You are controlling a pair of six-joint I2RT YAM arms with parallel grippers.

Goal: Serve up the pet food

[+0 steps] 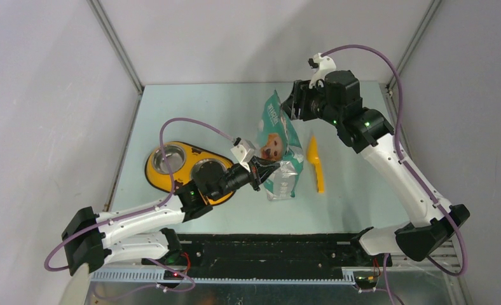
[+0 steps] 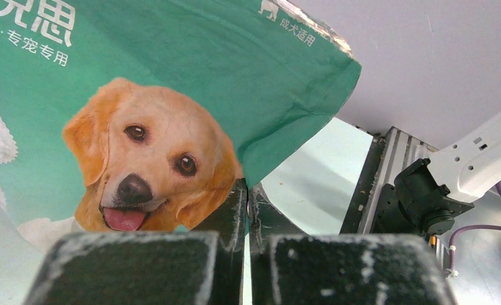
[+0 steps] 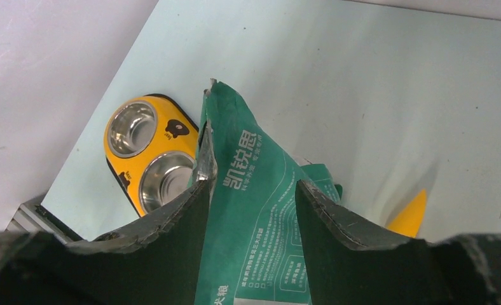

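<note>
The green pet food bag (image 1: pixel 274 130), printed with a puppy, stands upright near the table's middle. My left gripper (image 1: pixel 277 166) is shut at its side; in the left wrist view, creases of the bag (image 2: pixel 286 82) run down to the meeting fingertips, which pinch a thin fold. Above the bag's top my right gripper (image 1: pixel 288 109) is open. In the right wrist view its fingers (image 3: pixel 327 219) stand well apart, with the bag (image 3: pixel 254 210) showing in the gap. A yellow scoop (image 1: pixel 315 162) lies right of the bag. Left of it is a yellow feeder (image 1: pixel 184 173) with steel bowls.
The left arm covers part of the feeder's near right side. Bare table (image 1: pixel 197 105) lies behind the feeder, and there is free room right of the scoop. A wall (image 1: pixel 267 38) closes off the back.
</note>
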